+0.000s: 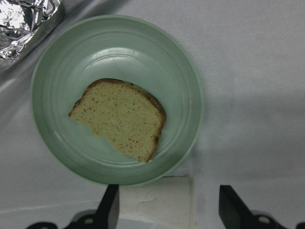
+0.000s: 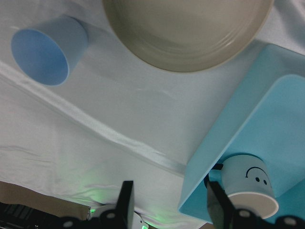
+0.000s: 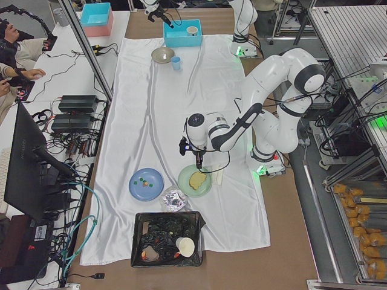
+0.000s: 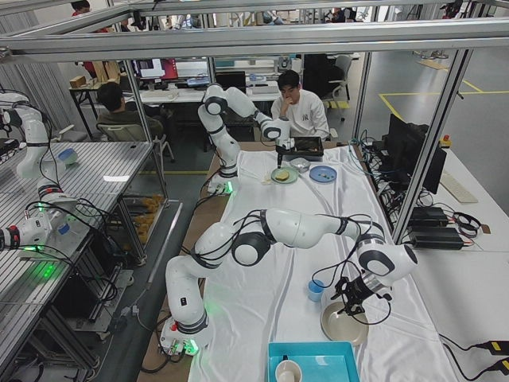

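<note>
My left gripper is open above the cloth beside a green plate (image 1: 62, 119), which holds a bitten bread slice (image 1: 116, 114); a pale flat piece (image 1: 157, 205) lies beside the plate. My right gripper is open, with nothing between its fingers, over the far end by a teal bin (image 2: 224, 119), a beige plate (image 2: 186, 47) and a light-blue cup (image 2: 69, 47). A white mug (image 2: 243, 181) with a drawn face lies within the bin.
Crumpled foil (image 1: 24, 24) sits by the green plate, with a blue plate (image 3: 146, 193) holding small pieces and a black bag-lined tray (image 3: 136, 241) nearby. The cloth's middle is largely clear. A seated person is behind the workspace.
</note>
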